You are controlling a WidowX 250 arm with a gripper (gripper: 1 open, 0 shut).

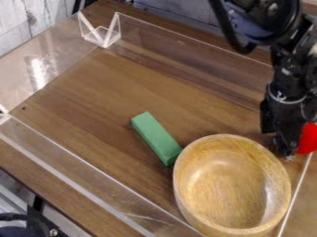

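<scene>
My black gripper (pixel 283 137) is at the right side of the view, low over the table just behind and right of the wooden bowl. A red object (pixel 307 139) shows at its right, partly hidden by the gripper. Whether the fingers hold it cannot be told. A round wooden bowl (pixel 232 162) sits at the front right, and a green block (pixel 155 137) lies to its left.
The wooden table (pixel 106 88) is largely clear at the left and back. Clear plastic walls edge it, with a small clear bracket (pixel 99 32) at the back left.
</scene>
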